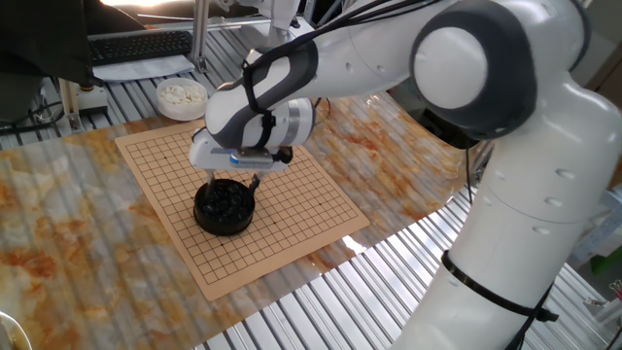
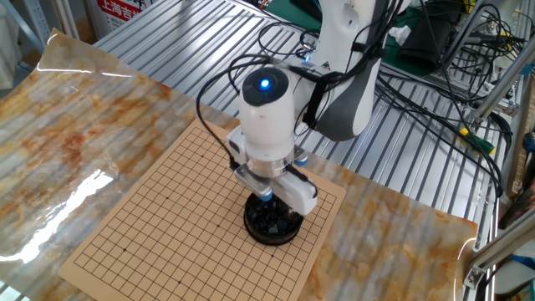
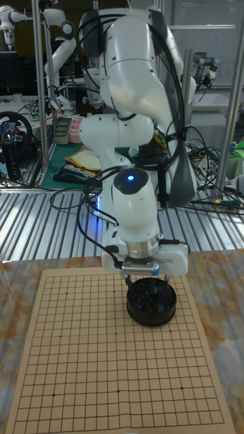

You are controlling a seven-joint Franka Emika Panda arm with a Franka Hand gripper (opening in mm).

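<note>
A round black bowl (image 1: 224, 219) filled with black stones stands upright on the tan grid board (image 1: 292, 233). My gripper (image 1: 233, 187) is directly over the bowl's far side, pointing down. Its fingers stand wide apart, about as far as the bowl is wide, with the tips at the rim; it looks open. In exterior view 3 the fingers (image 3: 129, 279) come down at the back edge of the bowl (image 3: 152, 311), and their tips are partly hidden. Exterior view 2 shows the hand covering part of the bowl (image 2: 273, 230). Whether the fingers touch the rim cannot be made out.
A clear round container (image 1: 182, 98) of white stones stands beyond the board's far corner. Behind it lies a keyboard (image 1: 141, 45). Apart from the bowl, the board is bare. A marbled sheet (image 1: 78, 243) surrounds it, with ribbed metal table (image 1: 321, 309) beyond.
</note>
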